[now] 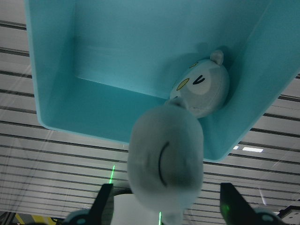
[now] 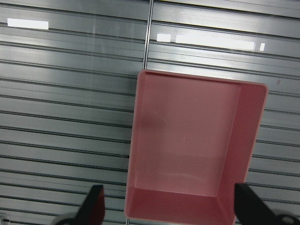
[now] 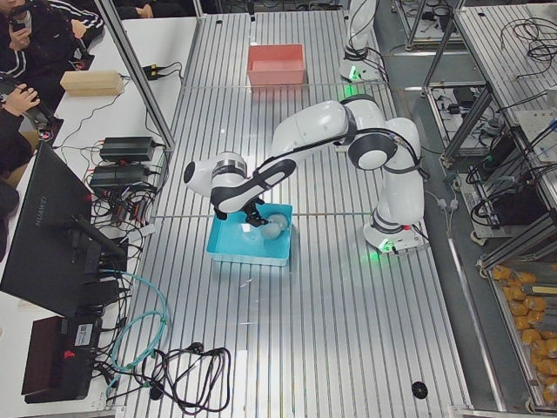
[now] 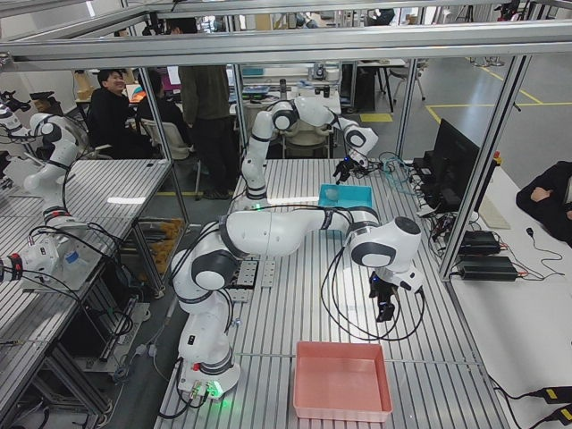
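Note:
My left gripper is over the blue bin (image 3: 228, 254) with a pale plush toy (image 1: 164, 154) dropping into it, clear of the fingertips, which stand apart in the left wrist view. A second plush toy (image 1: 206, 89), with a yellow beak, lies in the bin's corner. My right gripper (image 4: 384, 308) hangs above the slatted table near the pink bin (image 4: 341, 380), its fingers apart and nothing between them in the right wrist view.
A monitor (image 3: 48, 226) and electronics stand along one side of the table, with loose cables (image 3: 187, 383) at the near end. Table space between the two bins is clear apart from small plates.

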